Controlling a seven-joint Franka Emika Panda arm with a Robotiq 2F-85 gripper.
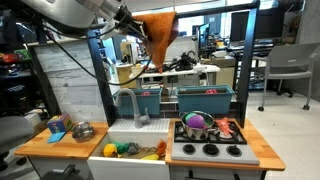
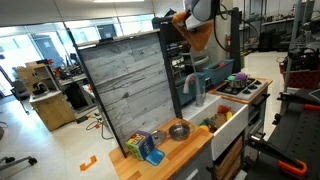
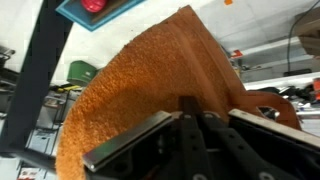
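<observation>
An orange-brown cloth hangs high above the sink area, draped over the rack's top bar, with my gripper shut and empty beside it. In exterior view 2 the cloth dangles below the arm, clear of the counter. The wrist view has the cloth spread right across the front of my gripper, so most of what lies beneath is covered. How much fabric sits between the fingers is hidden.
Below is a white sink with several colourful toy foods in it and a grey faucet. A pot stands on the stove. Blue bins line the back. A metal bowl rests on the left wooden counter.
</observation>
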